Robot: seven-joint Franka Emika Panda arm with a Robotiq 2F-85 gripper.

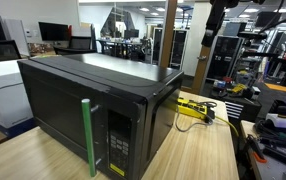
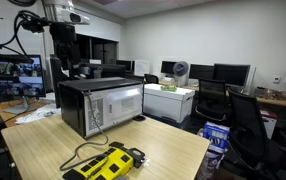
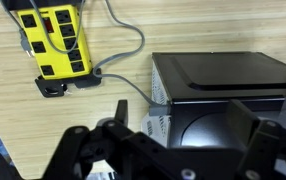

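A black microwave [image 1: 103, 105] stands on the wooden table, its door shut and a green strip [image 1: 88, 140] along the door handle. In exterior view 2 its back and side [image 2: 113, 104] show, with a cord trailing from it. My gripper [image 2: 69, 68] hangs above the microwave, apart from it. Seen from the wrist, the gripper has its two dark fingers spread wide over the microwave's edge [image 3: 233, 70], and nothing shows between them.
A yellow power strip [image 3: 58, 42] with a grey cord [image 3: 128, 65] lies on the table beside the microwave. The table's right part [image 2: 173, 145] is clear. Office chairs [image 2: 248, 115] and a white cabinet [image 2: 168, 103] stand beyond.
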